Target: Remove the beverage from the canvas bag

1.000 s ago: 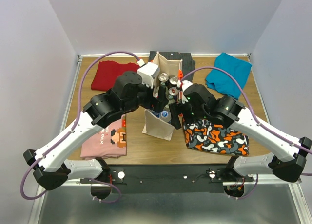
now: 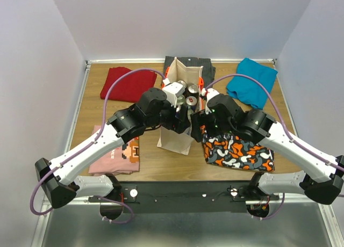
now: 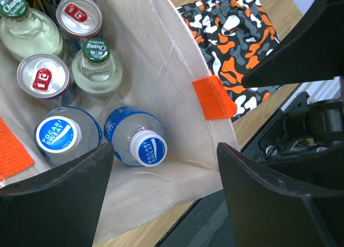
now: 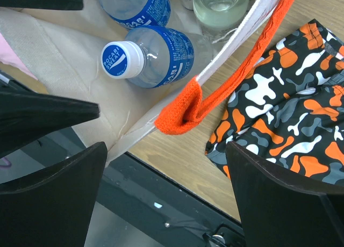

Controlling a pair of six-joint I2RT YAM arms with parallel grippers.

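The cream canvas bag [image 2: 171, 141] stands mid-table with orange handles, holding cans [image 3: 42, 75], green-capped glass bottles [image 3: 97, 75] and two Pocari Sweat bottles [image 3: 134, 134] lying or standing at its near end. My left gripper is over that end, fingers apart with the bottles seen between and beyond them, holding nothing. My right gripper stands open at the bag's right rim, the orange handle [image 4: 183, 113] below between its fingers. In the top view both grippers crowd close together over the bag and hide much of the bottles.
Folded cloths surround the bag: red [image 2: 123, 83] back left, grey [image 2: 204, 64] behind, blue [image 2: 252, 80] back right, pink [image 2: 113, 161] front left, camouflage [image 2: 236, 155] front right. Bare wood shows in front of the bag.
My left arm has moved rightward and toward the front, down over the bag's near end, closer to the right gripper. The right arm has moved slightly.
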